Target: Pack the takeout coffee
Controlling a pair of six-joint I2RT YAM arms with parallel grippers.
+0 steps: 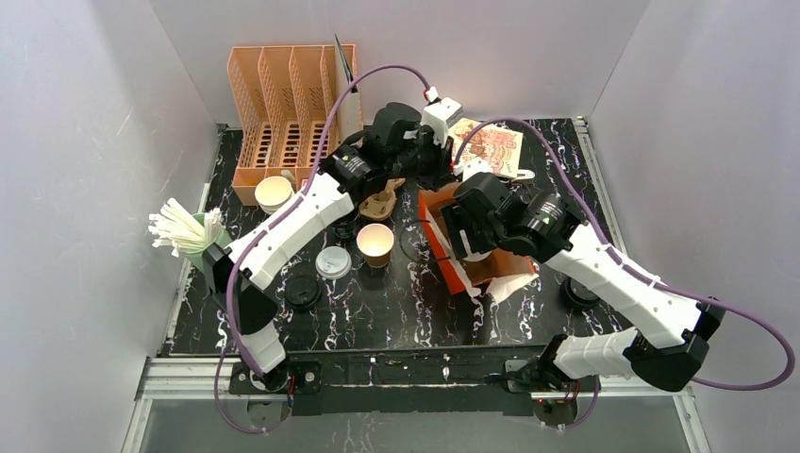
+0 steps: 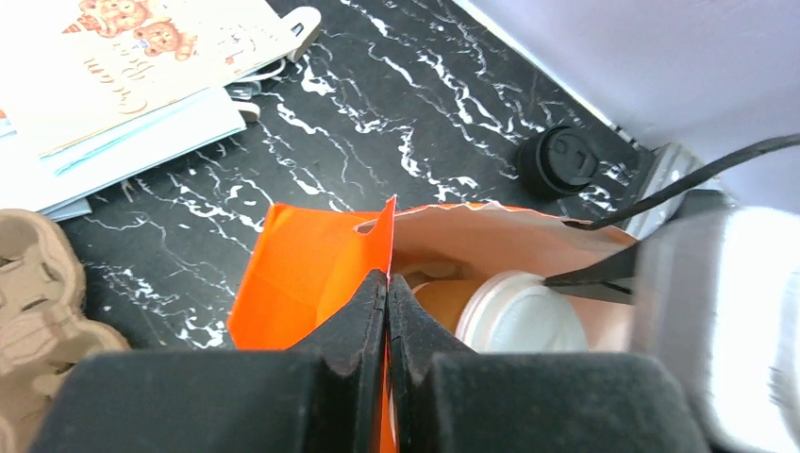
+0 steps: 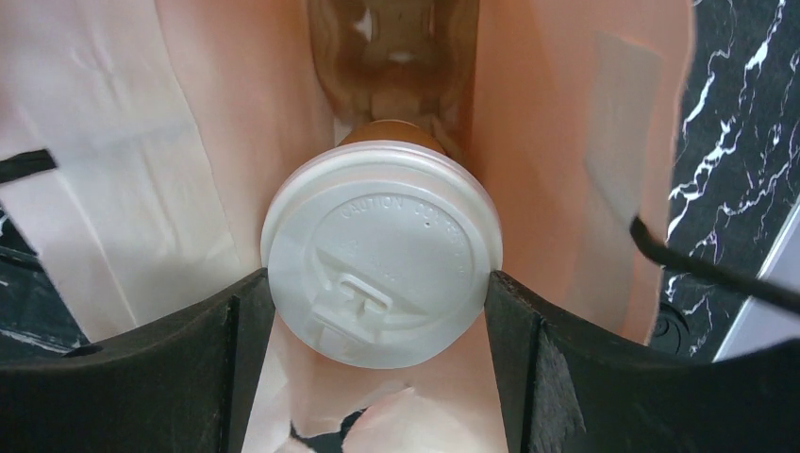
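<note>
An orange paper bag (image 1: 450,270) lies open on the dark marble table, its pale lining showing. My left gripper is shut on the orange edge of the bag, which stands up between its fingertips. Inside the bag lies a lidded coffee cup (image 3: 377,260), white lid toward the right wrist camera, with a brown shape behind it. My right gripper has its fingertips at either side of that lid, down inside the bag; whether they grip it is hard to tell.
An empty cup (image 1: 375,241), lids (image 1: 333,261), a cardboard carrier (image 2: 47,302), printed paper bags (image 2: 141,47), a peach organizer (image 1: 283,104) and a green container of white sticks (image 1: 193,236) stand around. Front centre of the table is fairly clear.
</note>
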